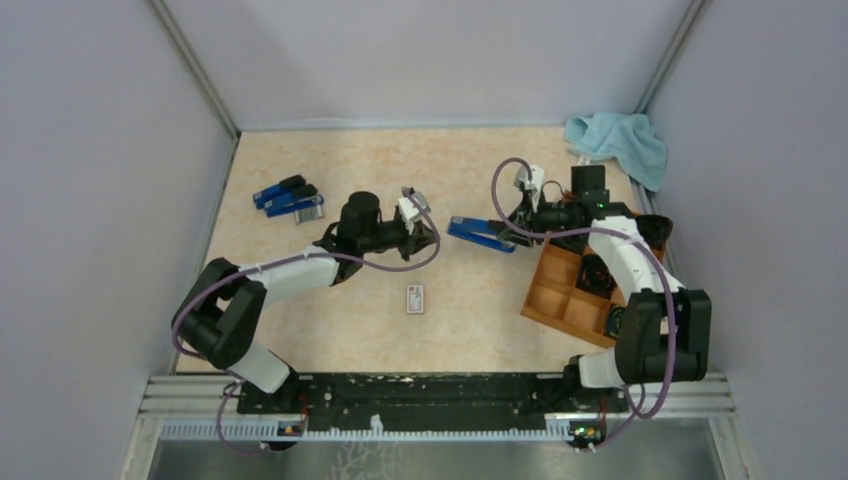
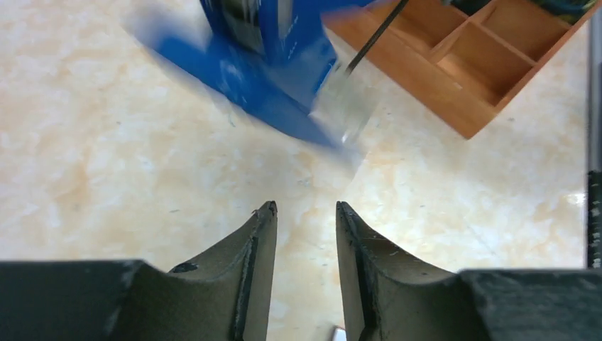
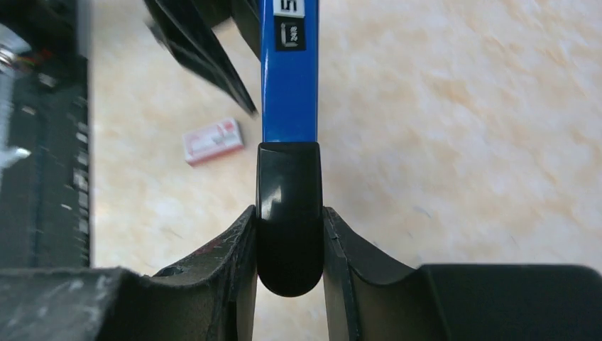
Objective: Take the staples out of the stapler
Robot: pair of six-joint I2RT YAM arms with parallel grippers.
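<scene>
A blue stapler (image 1: 470, 228) with a black end (image 3: 289, 213) is held above the table by my right gripper, shut on that black end. In the left wrist view the stapler (image 2: 234, 78) is blurred at the top. My left gripper hangs just left of it in the top view, part open, with nothing between its fingers. A small box (image 1: 415, 298), likely of staples, lies on the table below, between the arms.
More blue staplers (image 1: 288, 194) and a silver strip (image 1: 309, 214) lie at the left. A wooden compartment tray (image 1: 548, 300) stands at the right, with a light blue cloth (image 1: 625, 145) behind it. The middle table is mostly clear.
</scene>
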